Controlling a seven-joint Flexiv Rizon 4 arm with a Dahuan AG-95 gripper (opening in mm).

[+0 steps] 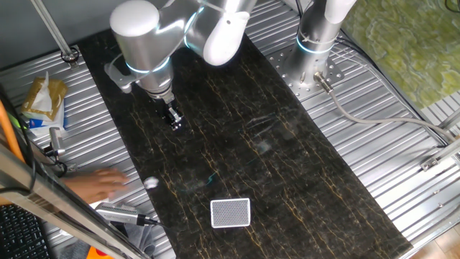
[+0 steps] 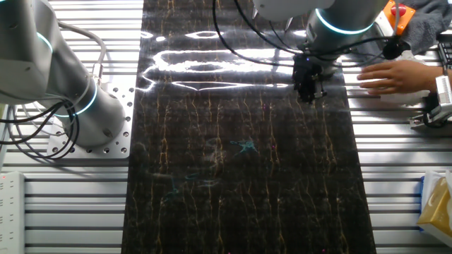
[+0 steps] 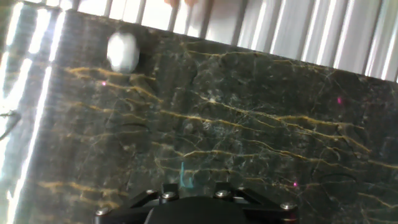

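My gripper [image 1: 173,118] hangs over the dark marbled board, near its left edge in exterior view 1. In the wrist view its two fingertips stand apart at the bottom of the picture, with no object between them. A small white ball [image 3: 122,52], blurred, is on the board near its edge in the wrist view. Exterior view 1 has the same ball [image 1: 151,183] at the board's left edge, apart from the gripper. I cannot find the ball in exterior view 2. A white mesh basket [image 1: 231,213] sits on the board towards the front.
A person's hand [image 1: 100,185] reaches in beside the board's left edge, close to the ball. A tissue pack [image 1: 44,99] lies on the ribbed metal table at the left. Black cables [image 2: 247,56] hang from the arm. Most of the board is bare.
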